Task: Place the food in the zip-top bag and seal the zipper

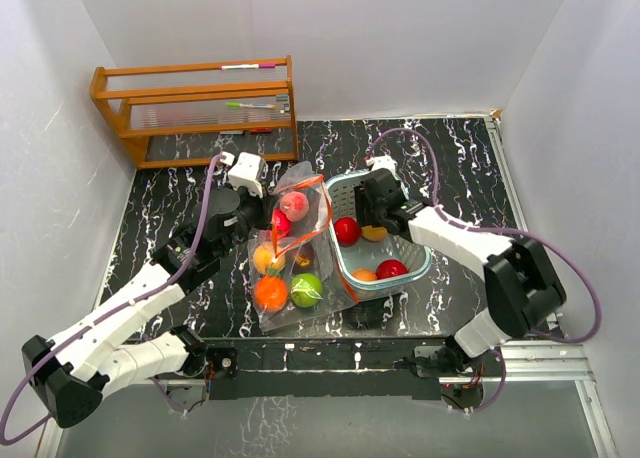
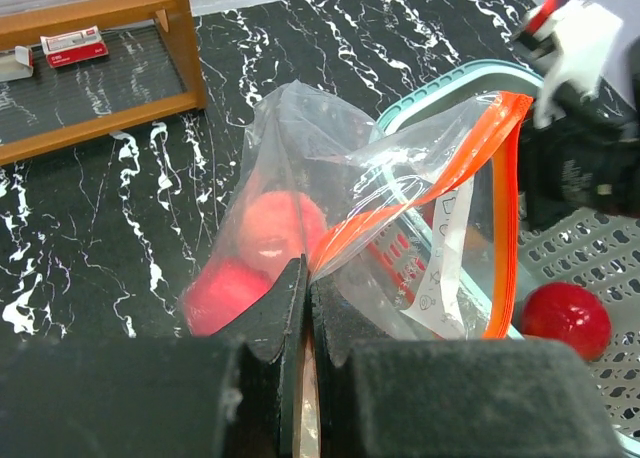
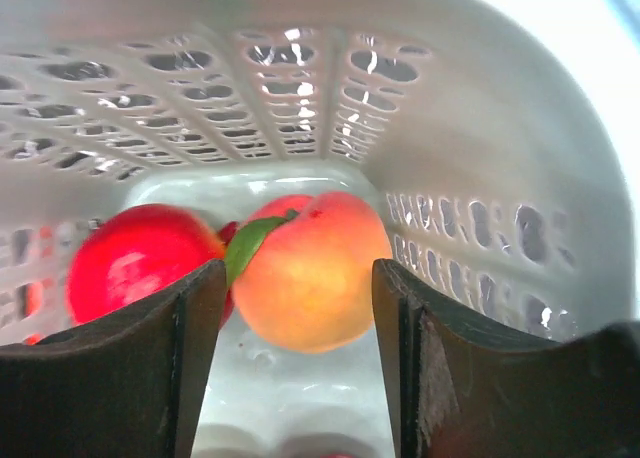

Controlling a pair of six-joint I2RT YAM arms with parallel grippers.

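The clear zip top bag (image 1: 325, 325) with its orange zipper strip lies mid-table, mouth toward the basket, several toy fruits inside, including a green one (image 1: 306, 290) and an orange one (image 1: 270, 293). At the bag's rim my left gripper is shut, a fold of film pinched between its tips. Inside the basket (image 1: 427, 266), my right gripper stands part open, its fingers (image 3: 203, 308) to either side of a peach (image 3: 310, 278) with a green leaf. Whether they touch it I cannot tell. A red fruit (image 3: 145, 260) lies beside the peach.
Another red fruit (image 1: 391, 268) and an orange one (image 1: 362, 275) lie at the basket's near end. A wooden rack (image 1: 130, 133) with markers stands at the back left. Bare marble table (image 1: 465, 188) shows right of the basket.
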